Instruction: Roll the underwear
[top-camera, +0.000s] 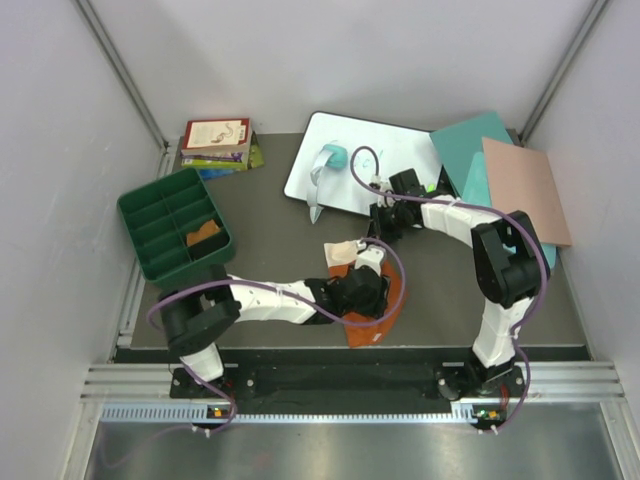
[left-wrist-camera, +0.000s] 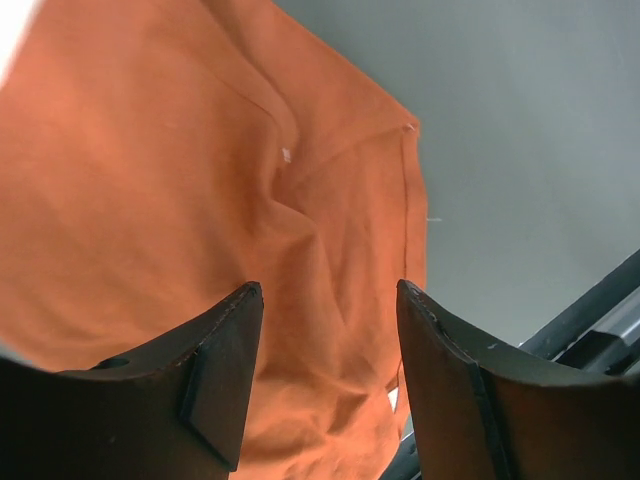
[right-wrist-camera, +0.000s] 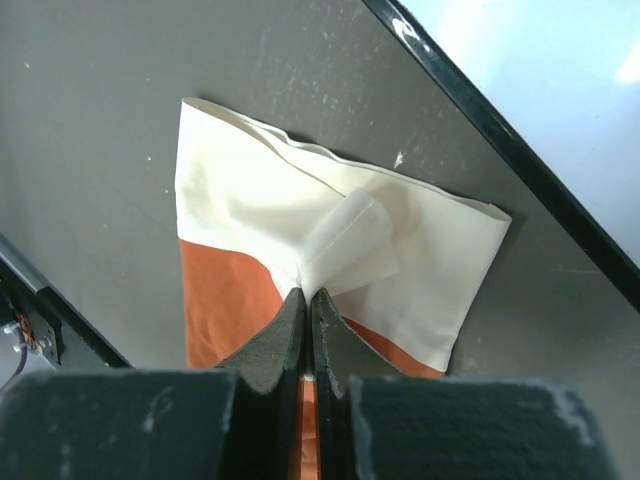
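Observation:
The orange underwear (top-camera: 362, 334) lies spread near the table's front, its white waistband (right-wrist-camera: 230, 165) at the far end. In the right wrist view, my right gripper is shut on a raised fold of that waistband, which rises bunched from between its fingertips. Over the orange body hovers my left gripper, open, its fingers on either side of a wrinkled part of the cloth (left-wrist-camera: 160, 160). It cannot be told whether they touch the fabric. From above, the left arm covers much of the underwear.
A green divided box (top-camera: 160, 225) holding a brown item stands at the left, with stacked books (top-camera: 216, 135) behind it. Beyond the waistband lies a whiteboard (top-camera: 310, 150) bearing a teal and white roll (top-camera: 328, 165). Teal and brown boards (top-camera: 525, 185) lean at the right.

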